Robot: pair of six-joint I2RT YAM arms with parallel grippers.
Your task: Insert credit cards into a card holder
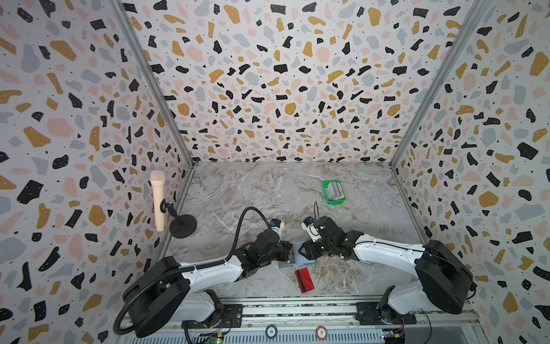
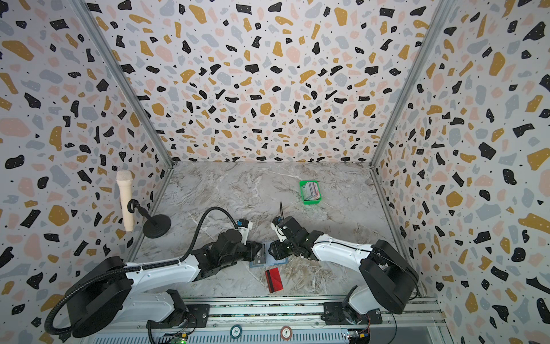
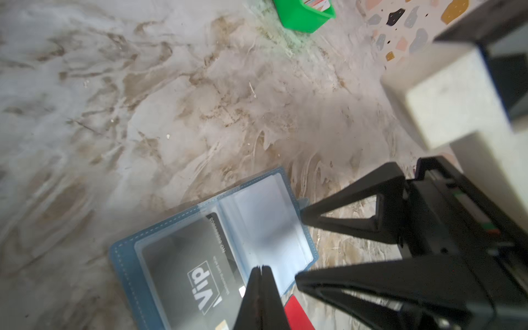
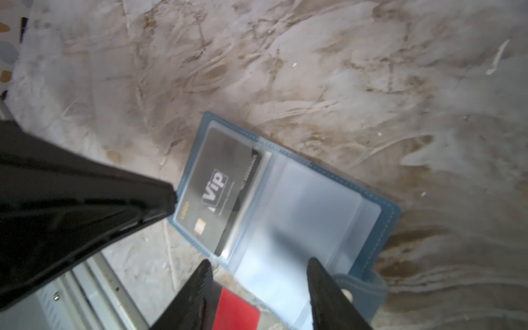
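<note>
The blue card holder (image 4: 343,184) lies open and flat on the table. A dark card marked Vip (image 4: 217,187) sits in its left-hand clear pocket; the other pocket (image 3: 269,220) shows only pale, with no card visible in it. Just in front of the holder lies a red card with a black strip (image 1: 305,279). My left gripper is shut above the holder, nothing showing between its fingers. Over the pale pocket side hovers my right gripper, open with nothing held.
A green basket (image 1: 334,201) with several cards stands toward the back right. At the left is a black stand (image 1: 183,226) with a beige cylinder (image 1: 158,200). Between the basket and the holder the marble table is clear.
</note>
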